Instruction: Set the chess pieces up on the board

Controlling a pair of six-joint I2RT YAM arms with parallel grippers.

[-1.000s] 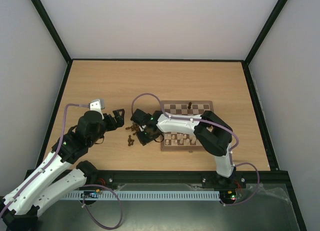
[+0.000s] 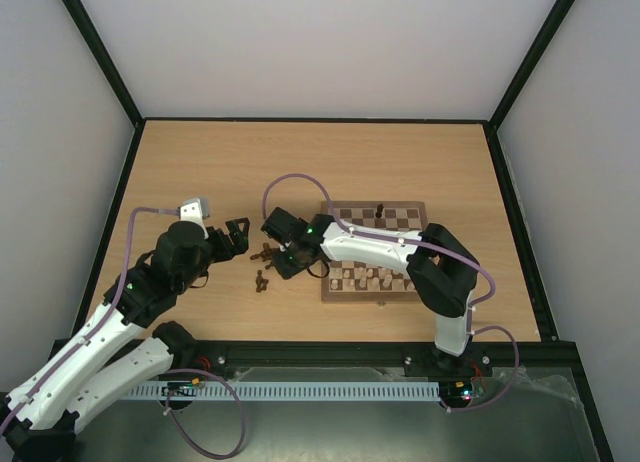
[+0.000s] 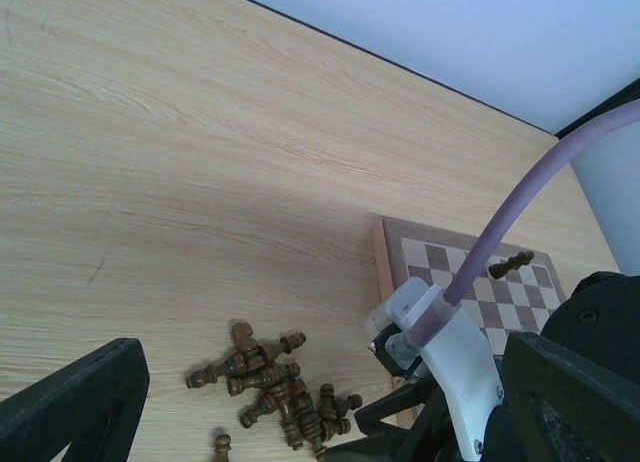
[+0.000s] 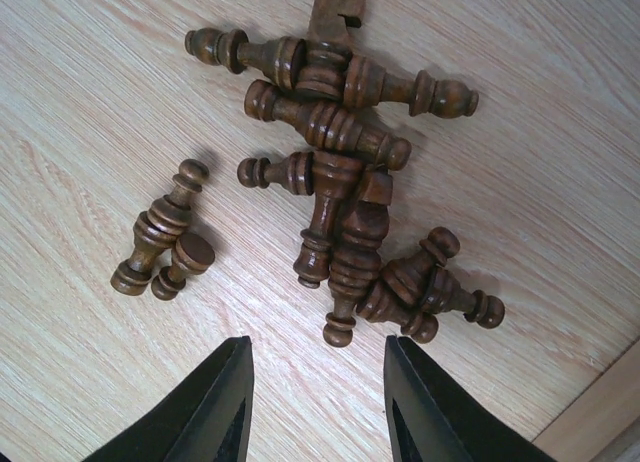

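Note:
A pile of dark brown chess pieces [image 4: 345, 227] lies on the table left of the chessboard [image 2: 372, 295]. Two more dark pieces [image 4: 160, 227] lie together apart from it. Light pieces [image 2: 366, 278] stand on the board's near rows; one dark piece [image 2: 379, 210] stands at its far edge. My right gripper is over the table beside the pile, its fingers apart with nothing between them. To the left of the pile, my left gripper [image 2: 240, 236] stands open and empty. In the top view the right arm hides part of the pile and board.
The right arm [image 2: 355, 244] reaches across the board, and a purple hose [image 2: 297, 176] arches over it. Free table [image 2: 230, 162] stretches behind the pieces. In the right wrist view the board's edge [image 4: 600, 407] shows at lower right.
My right arm has shifted slightly toward the back of the table, its hose rising with it. The left arm and the pieces in view look unmoved.

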